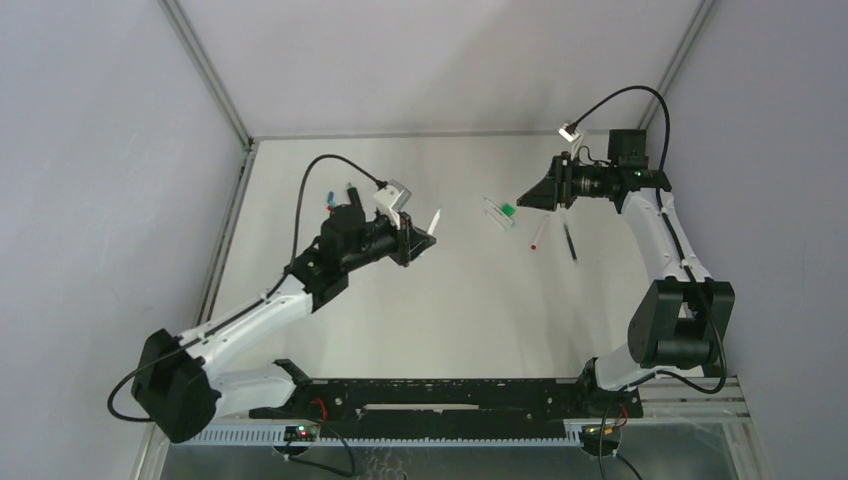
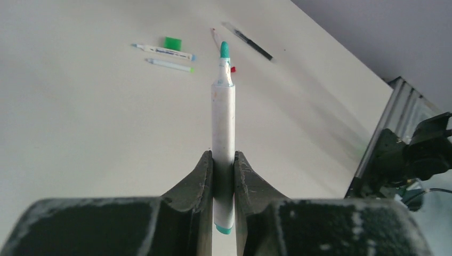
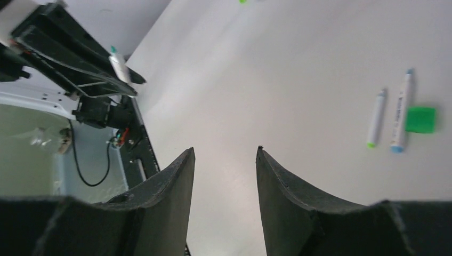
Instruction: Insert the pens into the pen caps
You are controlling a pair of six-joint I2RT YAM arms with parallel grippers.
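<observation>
My left gripper [image 1: 432,243] is shut on a white pen with a teal tip [image 2: 224,106], held upright above the table. Its tip points up in the left wrist view, and a teal end shows below the fingers. To the right, my right gripper stands open and empty, above the table and well apart from the left one. Lying on the table are a blue-ended pen [image 2: 162,51], a green-ended pen [image 2: 168,65], a red-ended pen [image 1: 540,233] and a black pen [image 1: 570,242]. Small coloured pieces, probably caps [image 1: 331,199], sit at the far left, partly hidden by the left arm.
A green block [image 2: 172,44] lies against the blue-ended pen. Near the coloured pieces is a dark object [image 1: 353,195]. The front and middle of the white table [image 1: 450,320] are clear.
</observation>
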